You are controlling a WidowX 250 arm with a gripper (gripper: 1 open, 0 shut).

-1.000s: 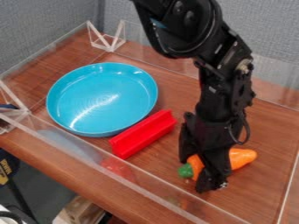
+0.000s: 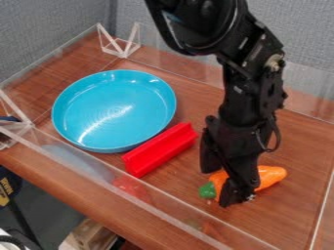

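Note:
An orange toy carrot [image 2: 269, 177] with a green top lies on the wooden table at the right. My black gripper [image 2: 225, 180] is down over it, its fingers around the carrot's middle near the green end; whether they are closed on it is hard to tell, as the gripper hides part of the carrot.
A blue plate [image 2: 113, 107] lies at the left. A red bar [image 2: 159, 149] lies between the plate and my gripper. Clear acrylic walls edge the table [image 2: 196, 89], with white brackets at the back left. The table behind the red bar is clear.
My gripper has shifted very slightly upward over the carrot; the other objects stay where they were.

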